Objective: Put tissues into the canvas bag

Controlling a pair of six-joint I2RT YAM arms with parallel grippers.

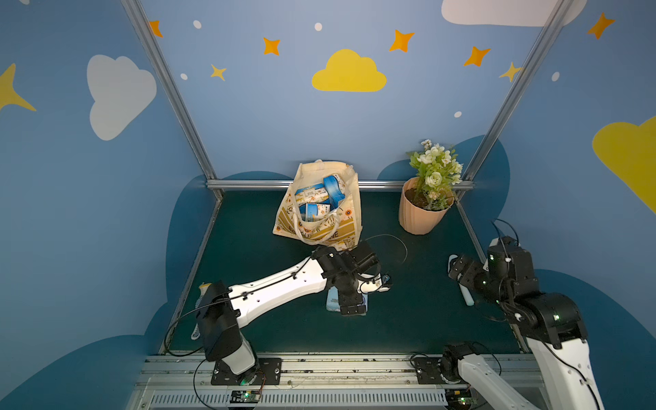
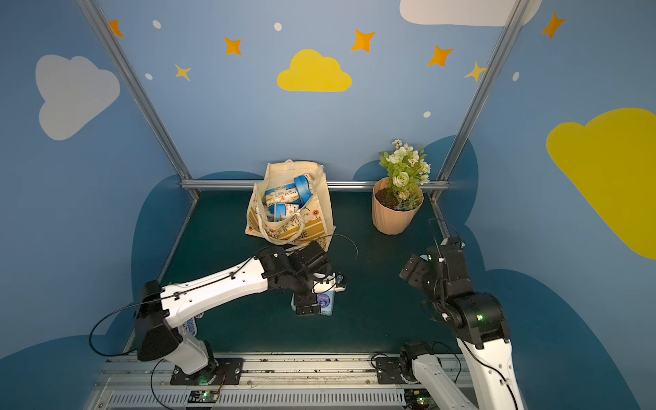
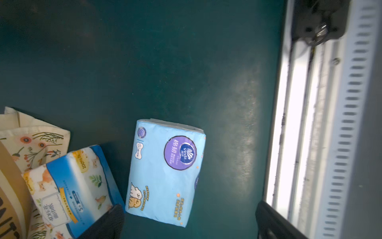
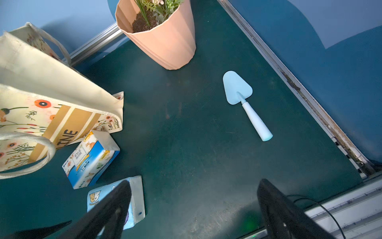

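Observation:
The canvas bag stands open at the back, with several blue-and-white tissue packs inside. A blue-and-white pack lies on the table against the bag's front. Nearer the front edge lies a light-blue pack, label up. Above it hangs my left gripper, its fingers wide apart and empty; from overhead the arm covers most of this pack and the other loose one. On the right side, my right gripper is open over the table with nothing between its fingers.
A pink flowerpot with white flowers stands at the back right. A light-blue trowel lies on the right side. Gloves lie at the left edge, partly hidden. The table's middle right is clear.

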